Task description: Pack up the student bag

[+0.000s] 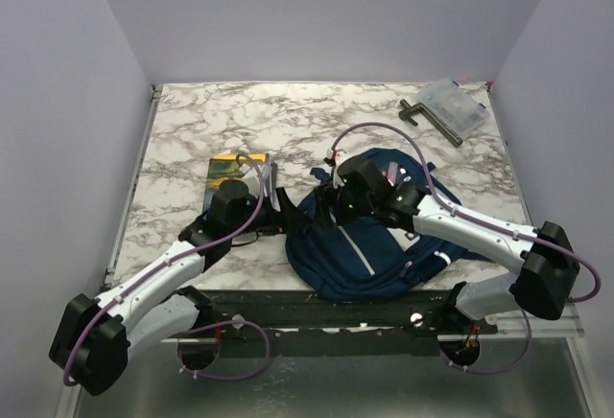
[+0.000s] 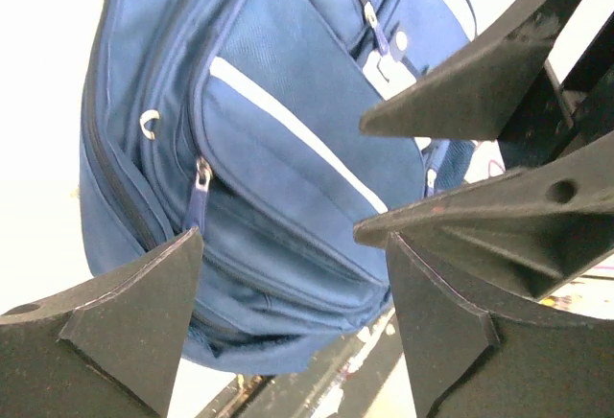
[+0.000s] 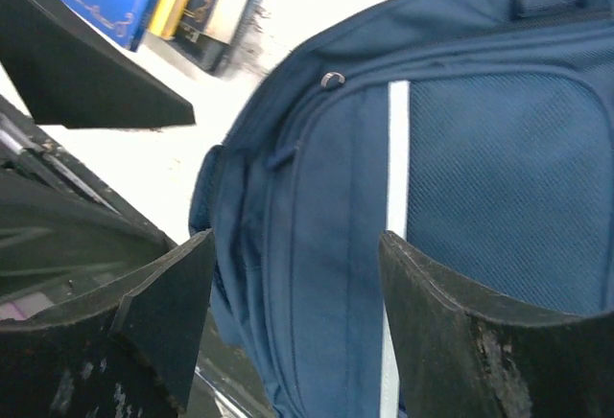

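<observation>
The navy bag (image 1: 365, 265) lies flat at the table's front middle, its fabric, zippers and white stripe (image 3: 397, 150) close below both wrist cameras. My left gripper (image 1: 283, 215) hangs open over the bag's left edge. My right gripper (image 1: 328, 205) is open just right of it, above the bag's upper left part; its dark fingers also reach into the left wrist view. Neither holds anything. Books with a yellow and blue cover (image 1: 224, 169) lie left of the bag, partly hidden by the left arm; their edges (image 3: 192, 6) show in the right wrist view.
A clear plastic case (image 1: 456, 106) and a dark bar-like object (image 1: 432, 121) lie at the back right. The marble table (image 1: 269, 111) is clear at the back middle and left. The table's front edge runs just below the bag.
</observation>
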